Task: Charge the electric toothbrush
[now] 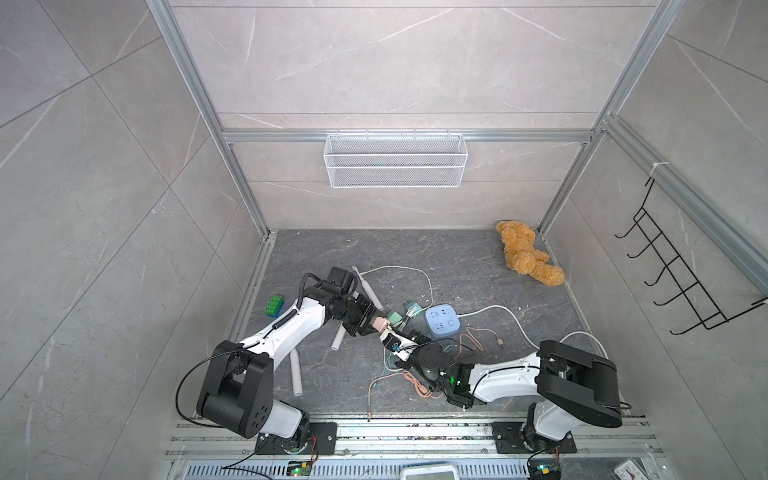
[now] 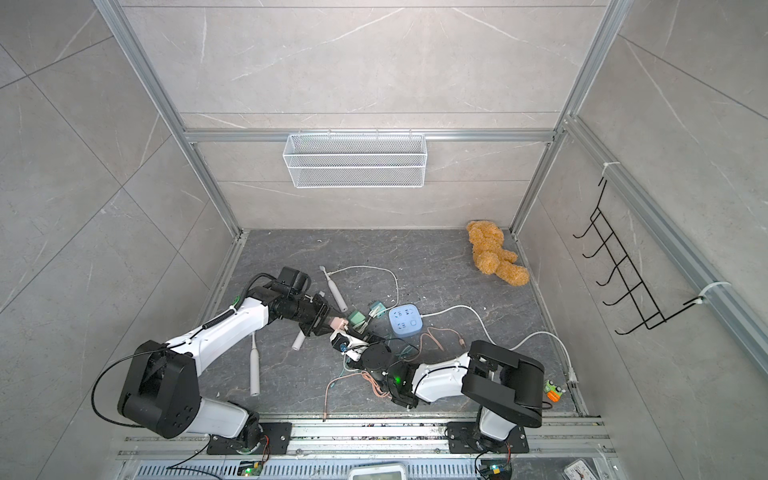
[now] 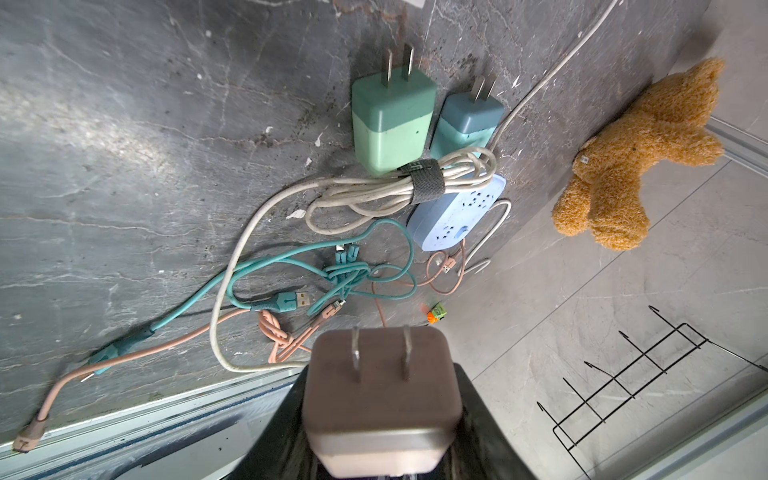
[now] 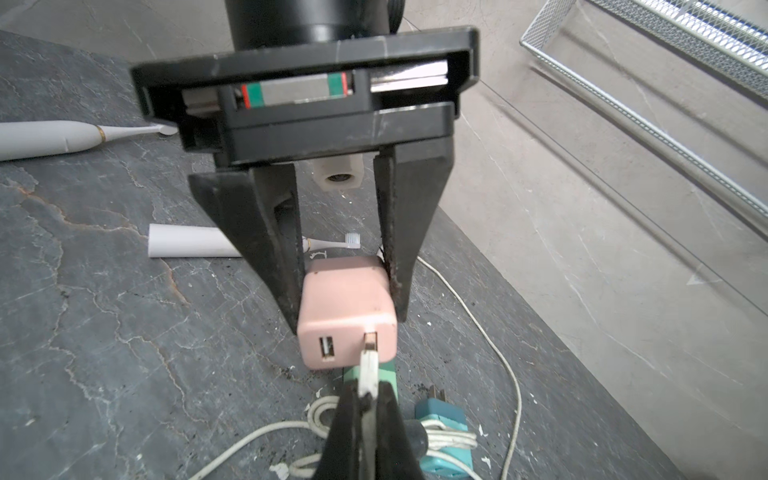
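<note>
My left gripper [image 1: 371,322] is shut on a pink charger block [image 4: 345,300], held above the floor. Its prongs point up in the left wrist view, where the block [image 3: 384,384] hides the fingertips. The right wrist view shows two USB ports in the block's face. My right gripper is shut on a white cable plug [image 4: 369,373]. The plug's metal tip is at the mouth of the right-hand port; how deep it sits cannot be told. White electric toothbrushes [image 4: 52,139] lie beyond. The blue power strip [image 1: 442,320] is right of the grippers.
A green charger [image 3: 393,124] and a teal charger [image 3: 466,124] lie beside a bundled white cable [image 3: 368,196]. Teal and pink cables [image 3: 276,332] are tangled nearby. A teddy bear [image 1: 528,254] lies at the back right; the floor's back middle is free.
</note>
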